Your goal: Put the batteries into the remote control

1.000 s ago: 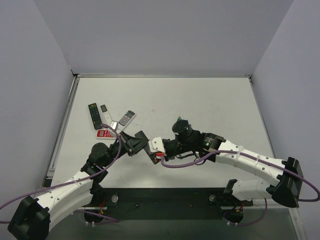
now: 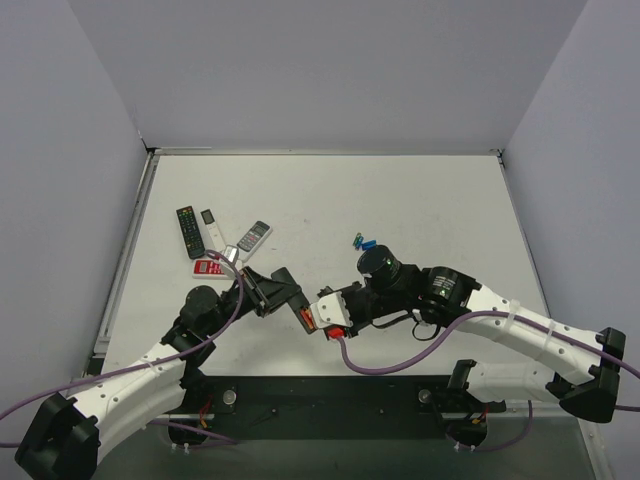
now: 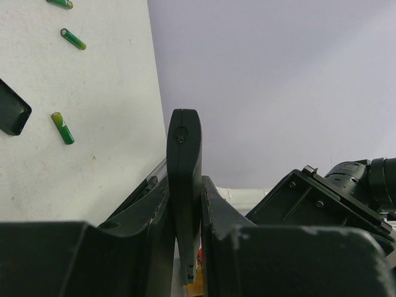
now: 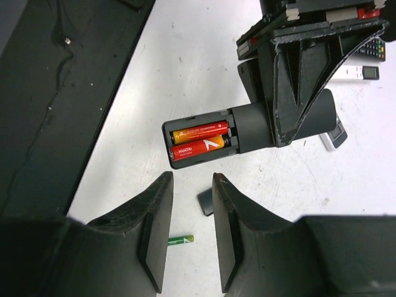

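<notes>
A dark remote is held by my left gripper [image 2: 283, 289], which is shut on it; the left wrist view shows the remote [image 3: 185, 154] end-on between the fingers. Its open compartment holds two batteries, an upper orange-red one [image 4: 199, 132] and a lower red one [image 4: 197, 147], side by side. My right gripper is part open just in front of the compartment, with nothing seen between its fingers. Loose green batteries lie on the table, one [image 4: 180, 239] below the right fingertips in the right wrist view. A small black piece [image 4: 205, 201] lies there too.
Several other remotes [image 2: 191, 233] lie at the table's left. Small green and blue batteries [image 2: 363, 242] lie right of centre. The back of the table [image 2: 330, 185] is clear. The dark front edge [image 2: 320, 390] runs below both arms.
The right arm has moved right from over the remote's compartment, uncovering the batteries in it, and has shifted slightly in the last moment. The left arm and remote have stayed still.
</notes>
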